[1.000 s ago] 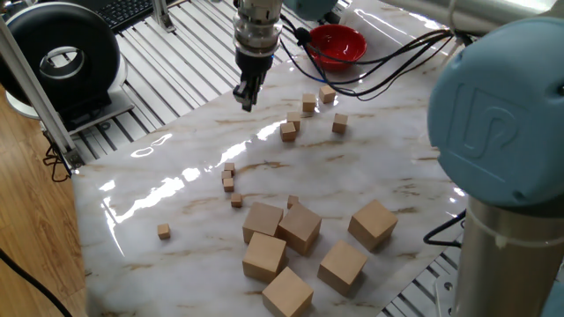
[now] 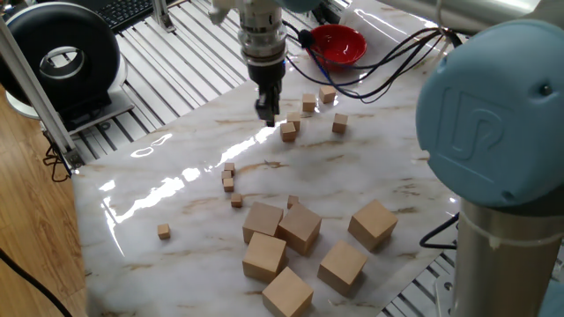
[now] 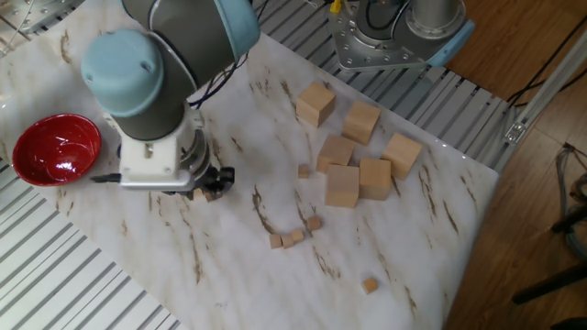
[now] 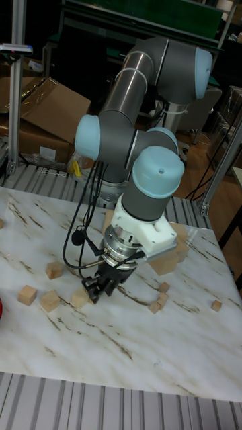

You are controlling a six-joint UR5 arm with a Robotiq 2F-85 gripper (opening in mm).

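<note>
My gripper [image 2: 267, 116] points down over the table beside a group of medium wooden cubes. In exterior view 3 its black fingers [image 4: 91, 291] look parted, with nothing seen held between them. Two of these cubes, a nearer cube [image 2: 288, 132] and one touching it [image 2: 293, 118], are just right of the fingertips in exterior view 1. A third cube [image 2: 339, 123] lies farther right, and two more, a cube [image 2: 308, 103] and another [image 2: 327, 93], lie towards the bowl. From exterior view 2, the arm hides most of this group.
Large wooden cubes [image 2: 300, 228] cluster at the near side. Several small cubes [image 2: 228, 185] lie mid-table, and a lone small cube [image 2: 163, 232] sits apart. A red bowl [image 2: 338, 45] stands beyond the medium cubes, with cables [image 2: 388, 66] hanging close by. The left of the table is mostly clear.
Compared with a second ago, my gripper has moved right in exterior view 1, closer to the medium cubes. The cubes and bowl have stayed put.
</note>
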